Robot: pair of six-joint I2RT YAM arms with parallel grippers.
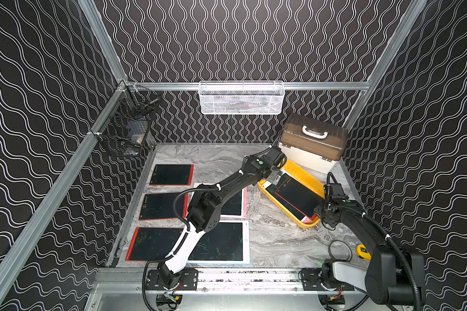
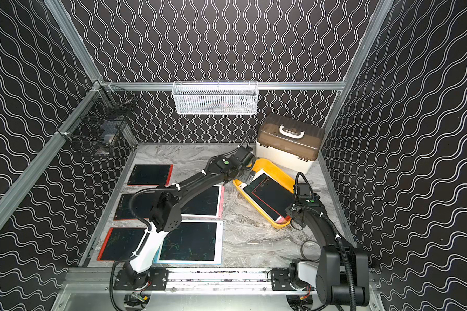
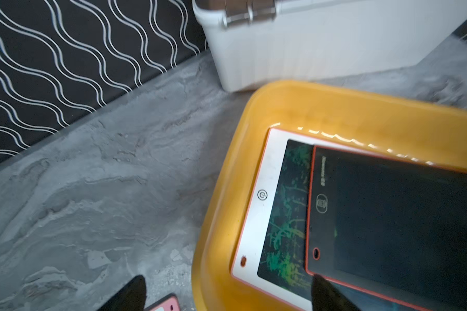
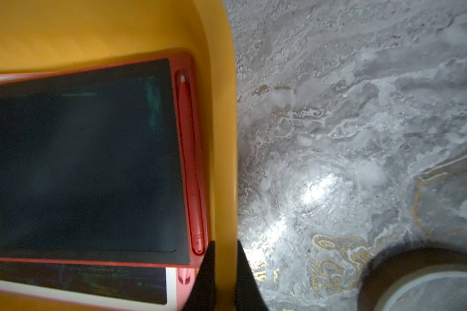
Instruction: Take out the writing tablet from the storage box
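The yellow storage box [image 1: 313,180] lies at the right of the table, angled. Inside it, a dark tablet with a red edge [image 4: 88,171] rests on top of a white-framed tablet [image 3: 254,207], whose left strip shows. My right gripper is shut on the box's near right rim, one finger [image 4: 204,282] inside the wall and the other outside. Above the box's left end hangs my left gripper, open, its fingers wide apart with the yellow wall between them in view. Nothing is held there.
Several tablets lie at the left, among them a red-edged one [image 1: 155,243] and a white-framed one [image 1: 220,243]. Behind the box stands a brown-lidded case [image 1: 314,137]. A ring [image 1: 340,250] and a yellow tape measure [image 1: 363,252] lie front right. The back-left middle is clear.
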